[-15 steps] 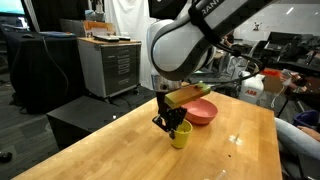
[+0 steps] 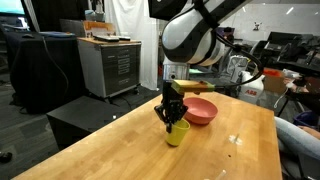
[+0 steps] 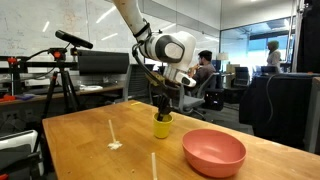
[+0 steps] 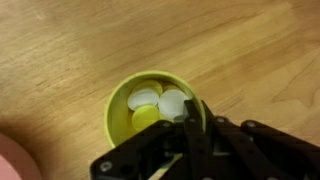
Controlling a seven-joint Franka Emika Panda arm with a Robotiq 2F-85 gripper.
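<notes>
A yellow cup point(image 2: 179, 134) is on the wooden table, near its middle, and shows beneath my gripper in the second exterior view, where the cup point(image 3: 162, 128) looks upright. Looking down into the cup point(image 4: 118, 92) from the wrist, I see several small white and yellow pieces point(image 4: 145, 98) inside. My gripper is shut on the cup's rim, with its tips at the near right side of the opening. Whether the cup's base touches the table is hard to tell.
A pink bowl point(image 3: 213, 150) stands close beside the cup. Thin white sticks point(image 3: 112, 133) lie on the table point(image 3: 90, 150). At the far left of the first exterior view is a small black object point(image 2: 5, 156) on the floor. Bare tabletop stretches to the cup's left.
The gripper and cup have shifted slightly left in the first exterior view over the last second. The bowl has stayed put.
</notes>
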